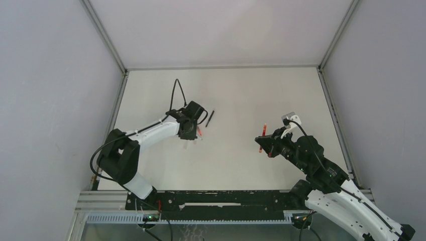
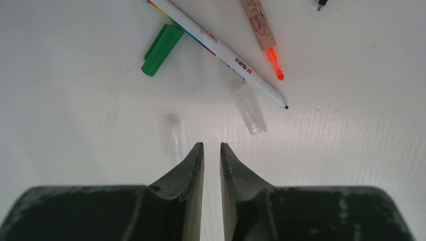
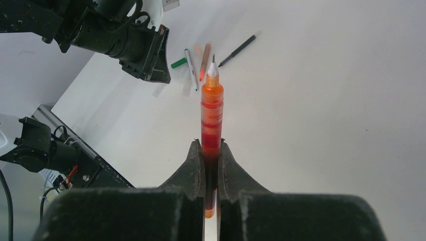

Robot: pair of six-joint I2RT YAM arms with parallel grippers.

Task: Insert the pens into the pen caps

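Observation:
Below my left gripper lie a white marker (image 2: 221,52), a green cap (image 2: 162,49), a clear cap (image 2: 248,110) and a brown-orange marker (image 2: 258,25). A narrow gap shows between its fingertips, with bare table and nothing held. My right gripper is shut on a nearly level orange pen (image 3: 212,108), tip toward the back, over the right part of the table in the top view (image 1: 262,140). A dark pen (image 3: 237,51) lies beside the markers.
The middle and right of the white table (image 1: 236,90) are bare around the right arm. Walls stand at both sides and the back, with a dark rail (image 1: 231,198) along the front edge.

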